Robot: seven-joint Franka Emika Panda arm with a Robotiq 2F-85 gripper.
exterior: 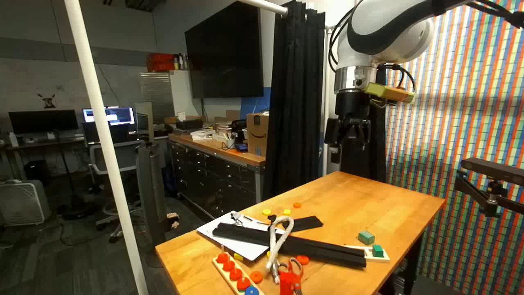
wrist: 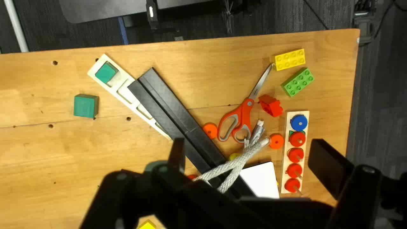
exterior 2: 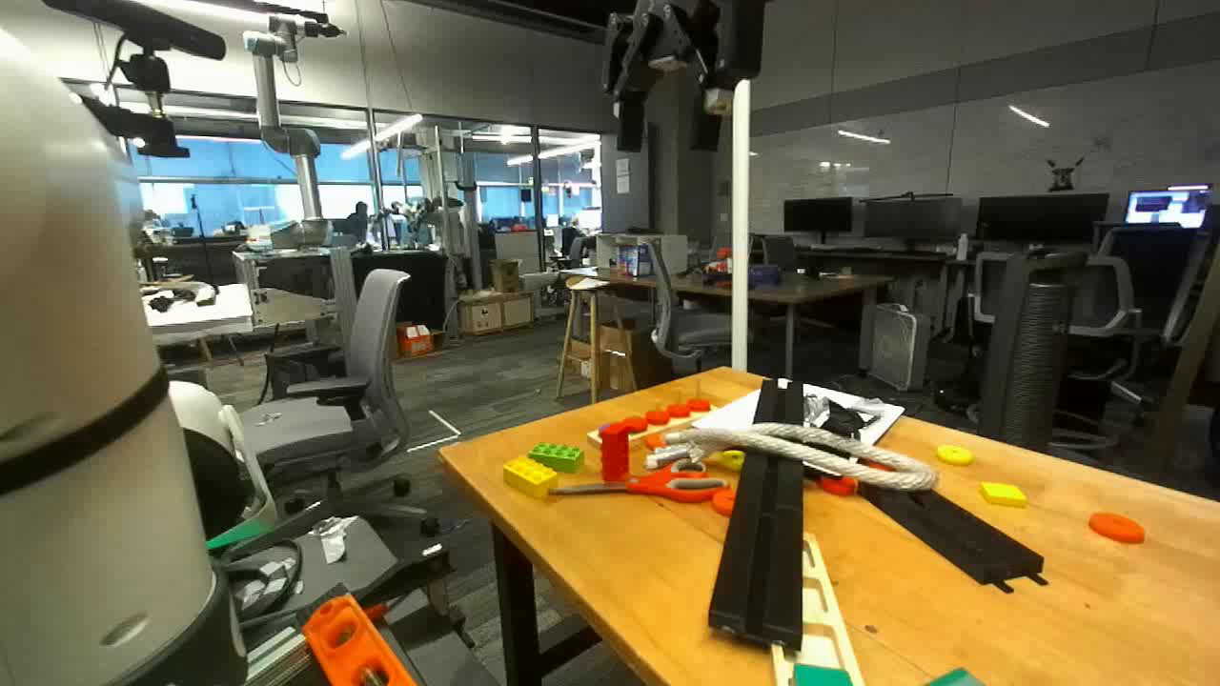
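High above the wooden table (exterior: pixel 314 196) my gripper hangs open, its two black fingers wide apart and nothing held. Below it lie a grey rope (wrist: pixel 238 164), a long black track (wrist: pixel 179 118) and orange-handled scissors (wrist: pixel 244 110). To the right in the wrist view stands a peg board (wrist: pixel 285 152) with red discs and one blue disc (wrist: pixel 299 122). At upper right are a yellow brick (wrist: pixel 290 59), a green brick (wrist: pixel 298 82) and a red brick (wrist: pixel 271 105). One teal block (wrist: pixel 106 72) sits in a pale wooden tray (wrist: pixel 127 91); another teal block (wrist: pixel 86 105) lies beside it.
A white clipboard (exterior: pixel 245 250) lies partly under the black track and rope. A shorter black track (exterior 2: pixel 955 532) and loose discs, such as the orange disc (exterior 2: pixel 1116 527), are scattered nearby. Bare tabletop spreads across the left of the wrist view.
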